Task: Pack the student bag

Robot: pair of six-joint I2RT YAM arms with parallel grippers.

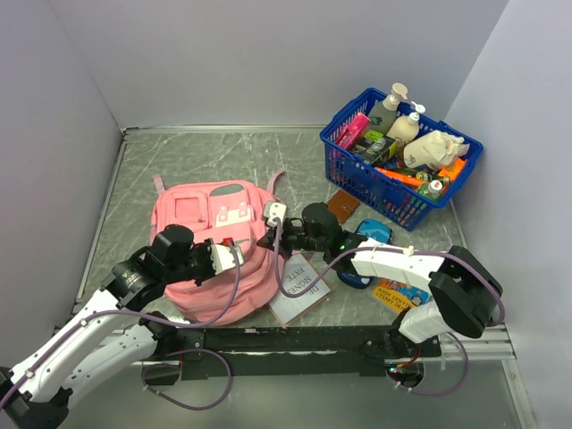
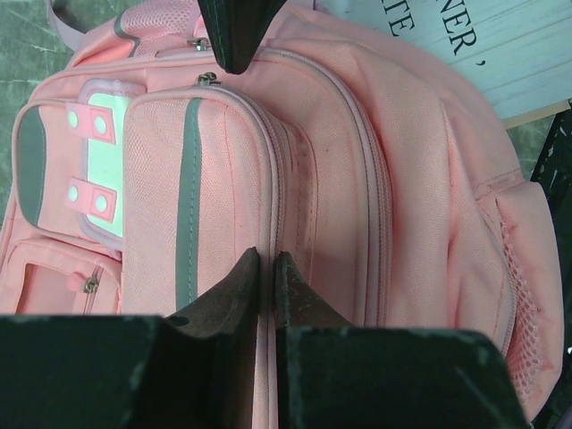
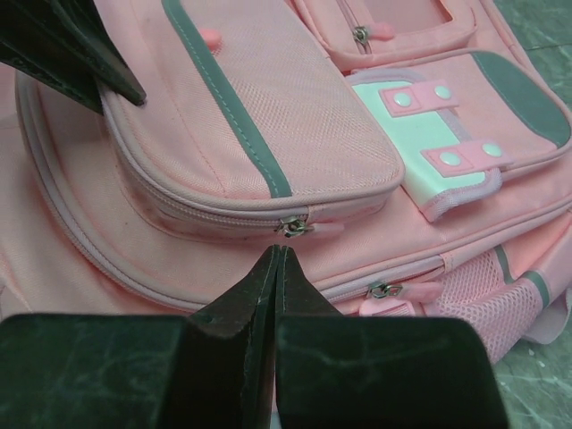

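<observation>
The pink backpack [image 1: 207, 206] lies on the floor, its front pocket [image 2: 228, 179] facing up. At this pocket's zipped edge, my left gripper has its fingers closed round the piping, with a narrow pink strip showing between them. My right gripper is shut with nothing between its fingertips, just below the pocket's metal zipper pull [image 3: 295, 226]. That pull appears apart from the tips. A second zipper pull [image 3: 384, 290], on the main compartment, lies to the right of them. Both zips look closed where they show.
A white notebook [image 1: 295, 299] lies partly under the bag's right side. Further right are a brown wallet [image 1: 342, 205], a blue pouch [image 1: 374, 231] and a colourful book [image 1: 398, 294]. A full blue basket [image 1: 384, 192] stands at the back right. Floor behind the bag is clear.
</observation>
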